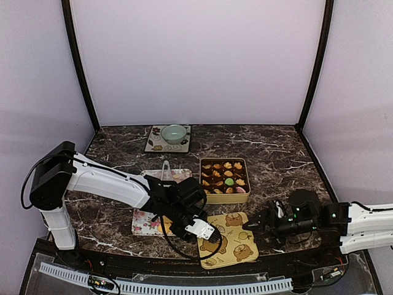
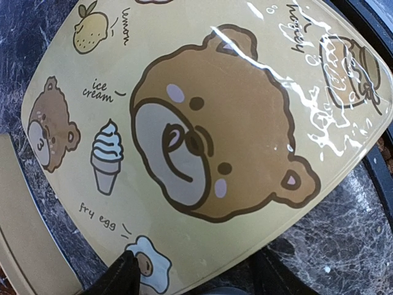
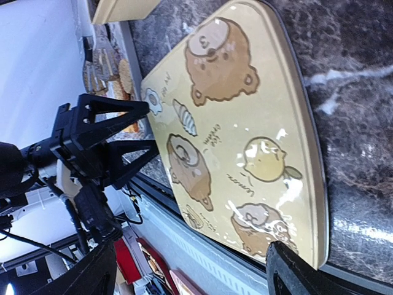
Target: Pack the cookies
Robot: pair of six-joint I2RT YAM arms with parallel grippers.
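Note:
A yellow lid printed with bears (image 1: 233, 236) lies turned askew near the front edge of the table, filling most of the left wrist view and part of the right one. In the right wrist view, my left gripper has its dark fingers parted by the lid's left edge. Whether they touch it, I cannot tell. My right gripper (image 1: 256, 228) is open at the lid's right side, with nothing seen between its fingertips. Behind the lid, an uncovered yellow tin (image 1: 227, 198) holds cookies (image 1: 229, 182) in rows of compartments.
To the left, partly under my left arm, lies a floral tray (image 1: 140, 224) with a few cookies. A pale green bowl (image 1: 174, 134) stands on a patterned board (image 1: 151, 145) at the back. The marble surface right of the tin is clear.

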